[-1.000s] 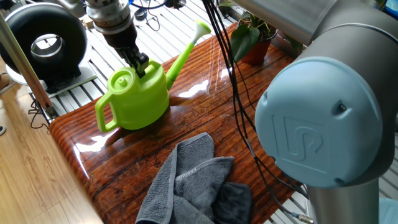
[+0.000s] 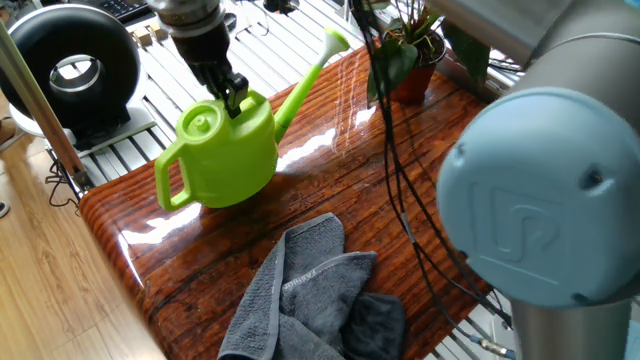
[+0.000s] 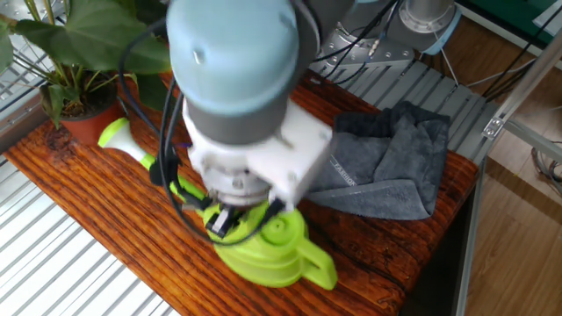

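Note:
The green watering can (image 2: 225,160) is at the back left of the wooden table in exterior view 1, roughly upright, its pale-tipped spout (image 2: 300,88) pointing toward the potted plant. My gripper (image 2: 235,104) reaches down from above to the rim of the can's top opening and appears shut on it. In exterior view 2 the arm covers part of the green watering can (image 3: 277,254), and the gripper (image 3: 225,221) is at its top. Whether the can's base touches the table is hard to tell.
A grey towel (image 2: 310,290) lies crumpled on the table's front part. The potted plant (image 2: 415,80) stands at the back edge. A black ring-shaped object (image 2: 70,70) is beyond the table on the left. Black cables (image 2: 392,160) hang from the arm.
The gripper and the watering can have shifted together slightly to the right in exterior view 1, the spout tip moving nearer the plant. The blue arm joint also moved right. The towel stays put.

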